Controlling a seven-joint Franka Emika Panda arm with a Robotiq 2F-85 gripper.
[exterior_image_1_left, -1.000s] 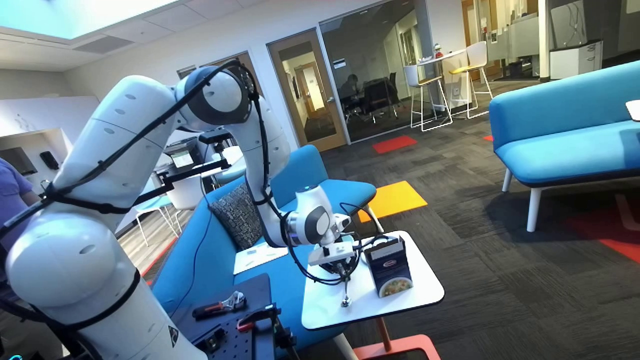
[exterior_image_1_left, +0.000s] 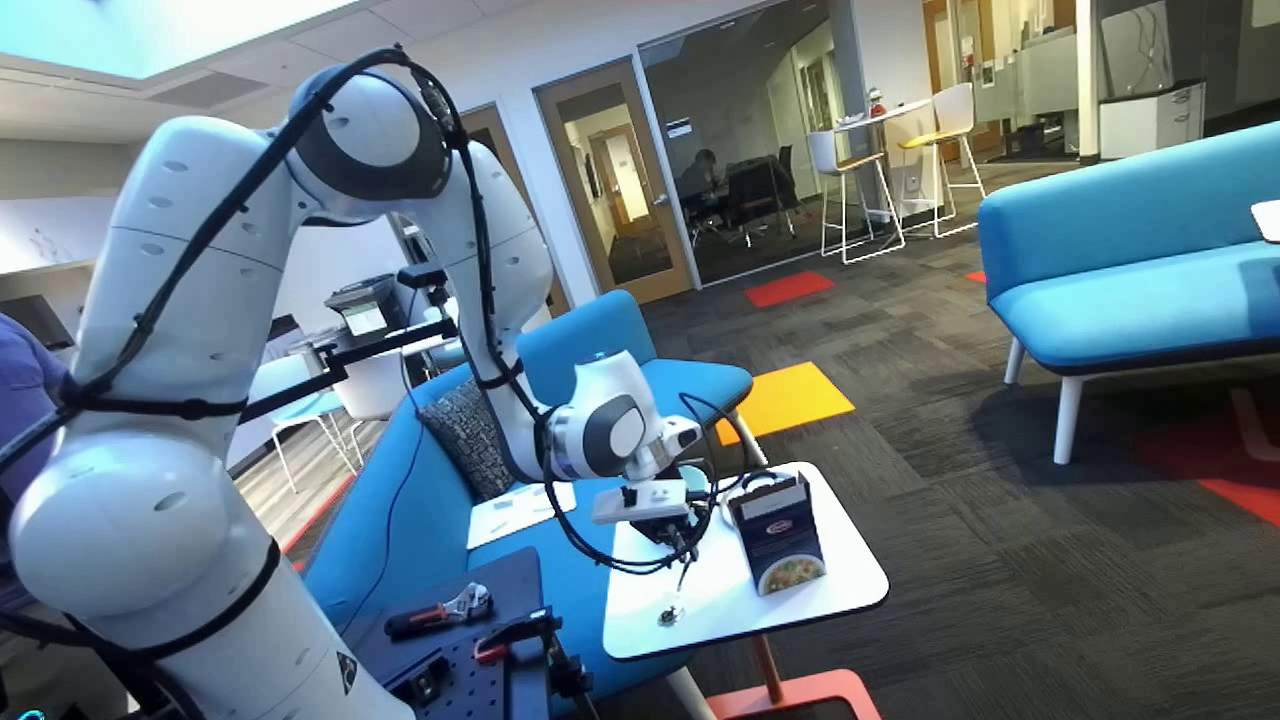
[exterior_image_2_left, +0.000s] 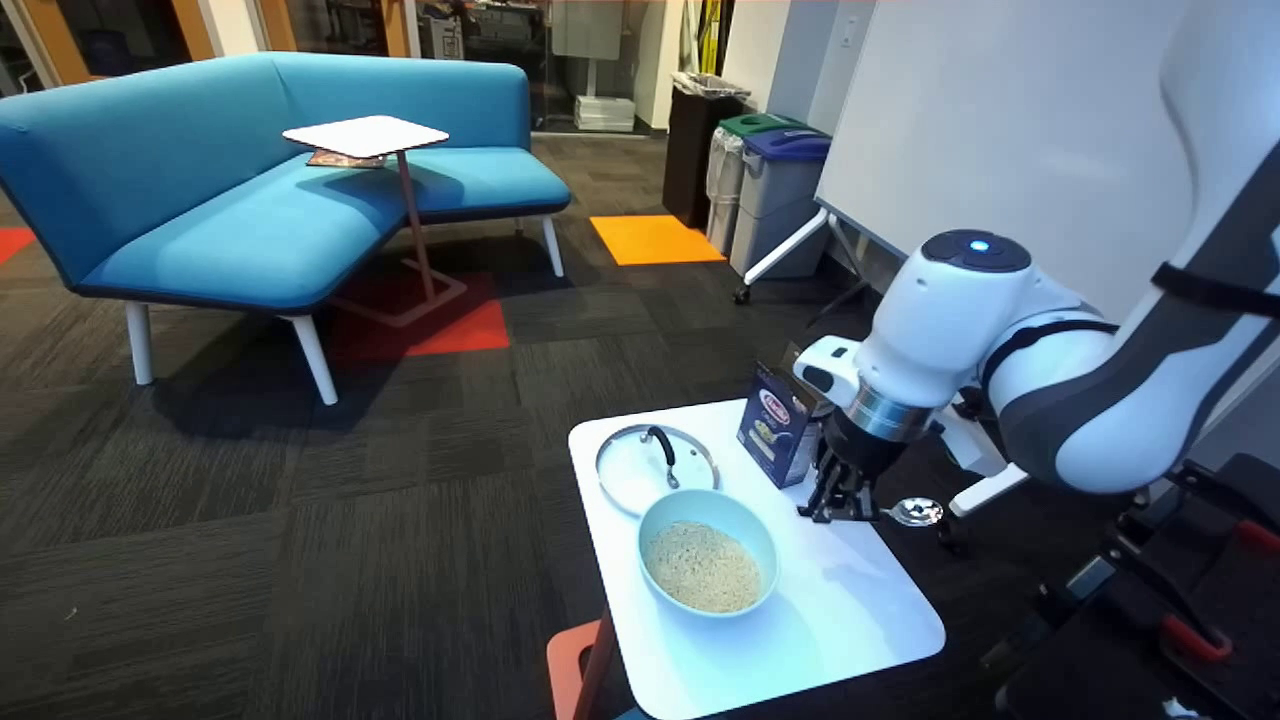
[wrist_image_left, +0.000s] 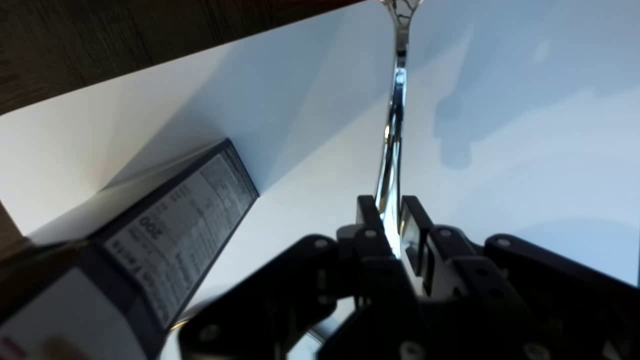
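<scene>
A shiny metal spoon (wrist_image_left: 394, 114) runs out from my gripper, which is shut on its handle. Its slotted-looking head (exterior_image_2_left: 918, 512) points away from the bowl in exterior view 2, over or near the table's edge. The light blue bowl (exterior_image_2_left: 654, 546) holds pale grains and stands on the white table to the gripper's left in that view. In exterior view 1 the spoon head (exterior_image_1_left: 669, 616) shows below the gripper, and the arm hides most of the bowl. Whether the spoon touches the table cannot be told.
Close beside the gripper stands a dark blue pasta box (exterior_image_2_left: 780, 426), upright. A glass lid (exterior_image_2_left: 630, 468) with a black handle lies behind the bowl. The white table's (exterior_image_2_left: 828, 636) front right part is clear. A tool board (exterior_image_1_left: 480, 684) sits near the arm's base.
My arm has drawn back toward its base, carrying the spoon left in exterior view 1. The pasta box has stayed in place.
</scene>
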